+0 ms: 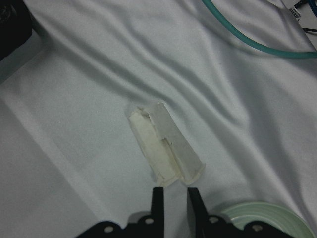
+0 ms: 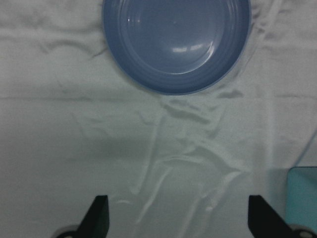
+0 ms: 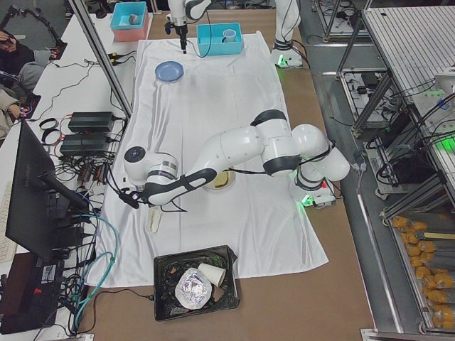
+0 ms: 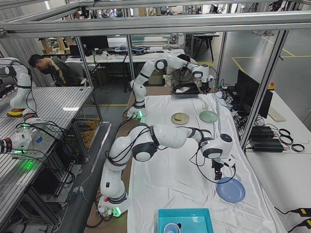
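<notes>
My left gripper hangs over the white cloth above a folded, crumpled cream-white paper strip (image 1: 163, 144), with a green plate (image 1: 262, 213) at the lower right of the left wrist view; its fingers stand close together, a narrow gap between them, nothing visible held. My right gripper is open and empty, above the cloth beside the blue plate (image 2: 176, 44). A turquoise bin (image 4: 183, 216) holding a cup (image 4: 171, 229) stands near that gripper. A beige plate (image 4: 180, 118) lies in the middle, mostly hidden behind the left arm in the camera left view.
A black tray (image 3: 163, 284) with foil and a white cup stands at one end of the table. Teal hose (image 1: 262, 49), cables and a monitor (image 3: 32, 199) line the side near my left gripper. The rest of the cloth's middle is largely clear.
</notes>
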